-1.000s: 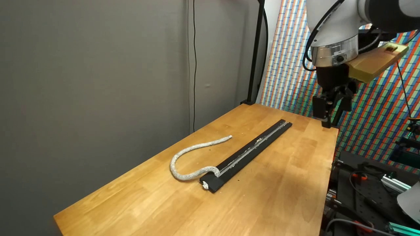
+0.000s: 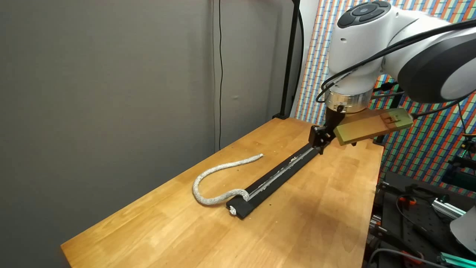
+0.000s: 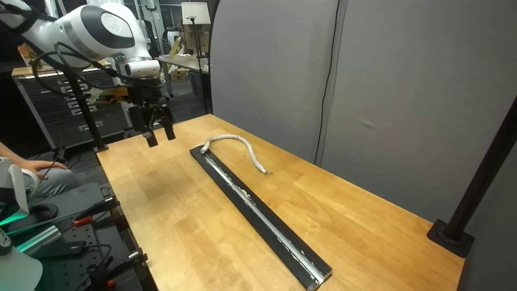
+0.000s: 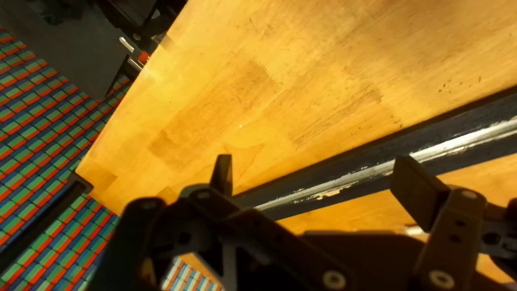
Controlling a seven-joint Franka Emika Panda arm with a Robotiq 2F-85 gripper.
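Observation:
A pale rope (image 2: 213,170) curves over the table beside a long black bar with a silvery groove (image 2: 285,171). One end of the rope sits in the bar's near end in exterior view 1; the rest bends out and its free tip lies on the wood. In exterior view 2 the same rope (image 3: 236,138) arches from the bar (image 3: 228,179). My gripper (image 3: 162,140) hangs above the table, open and empty, its fingers pointing down. The wrist view has the bar (image 4: 339,183) passing below my widely parted fingertips (image 4: 222,167).
Bare wooden table (image 2: 330,210) spreads on both sides of the bar. A grey wall panel (image 2: 111,98) borders the table's long side. Black posts (image 3: 477,179) stand at its corners, and a person's hand (image 3: 43,167) shows off the table's edge.
The arm has moved left and somewhat away in exterior view 1, from the table's right edge to a place overlapping the bar's far end. Rope and bar have not moved.

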